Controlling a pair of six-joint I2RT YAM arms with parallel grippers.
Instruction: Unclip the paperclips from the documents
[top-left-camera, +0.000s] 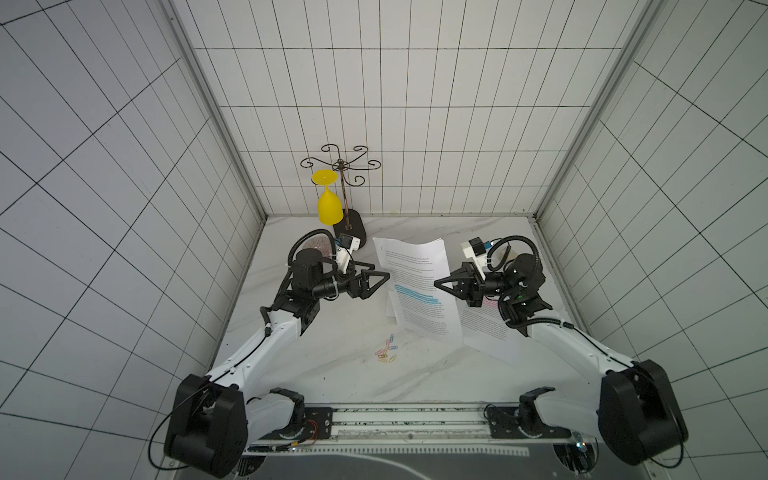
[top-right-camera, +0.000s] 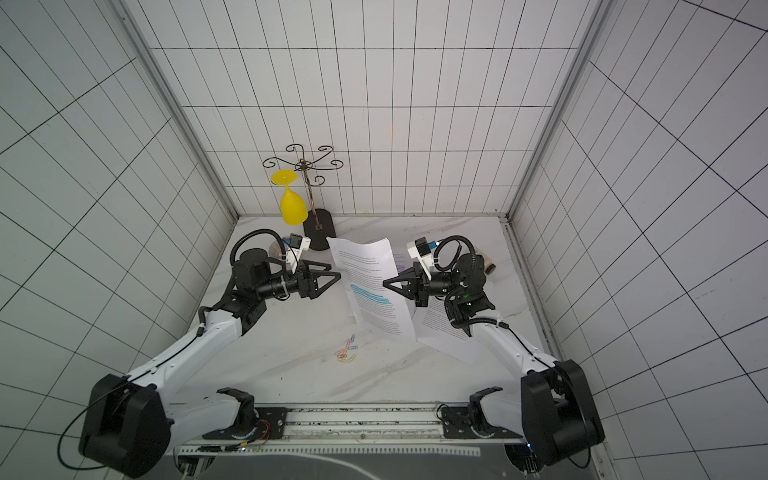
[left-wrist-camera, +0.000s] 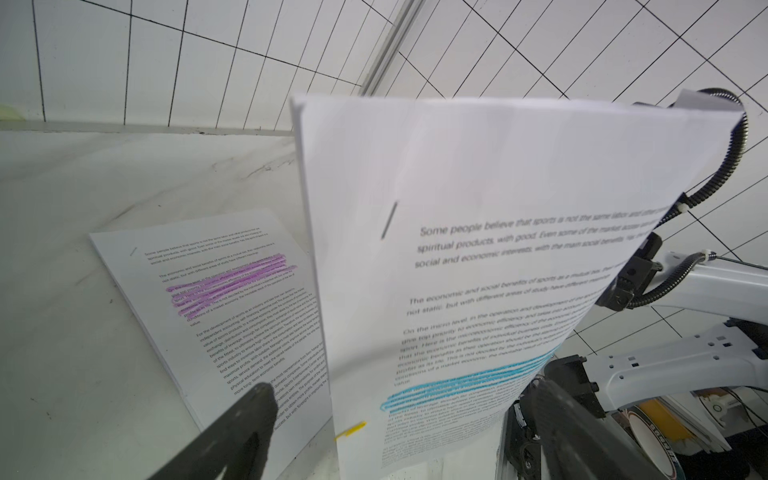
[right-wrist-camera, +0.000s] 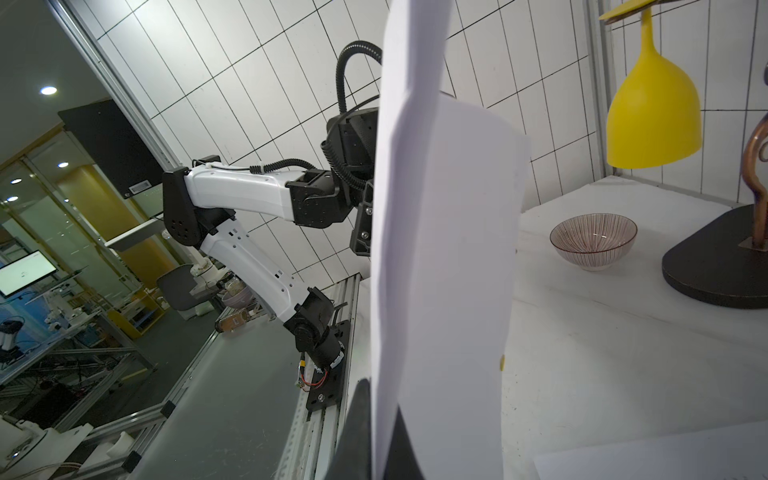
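Observation:
My right gripper (top-left-camera: 442, 283) is shut on the edge of a held-up document (top-left-camera: 412, 272) with cyan highlighting. In the left wrist view, that document (left-wrist-camera: 472, 168) has a dark fastener or mark (left-wrist-camera: 389, 220) near its top left and a yellow clip (left-wrist-camera: 351, 429) low on its left edge. My left gripper (top-left-camera: 380, 278) stands open just left of the sheet, nothing between its fingers. A purple-highlighted document (left-wrist-camera: 224, 336) lies behind with a small clip-like mark at its corner; another (top-left-camera: 492, 332) lies to the right. Several loose coloured paperclips (top-left-camera: 386, 348) lie at the front centre.
A black stand (top-left-camera: 349, 228) carrying a yellow glass (top-left-camera: 328, 206) stands at the back left, with a striped bowl (right-wrist-camera: 593, 244) near it. Tiled walls enclose the table. The front left of the table is clear.

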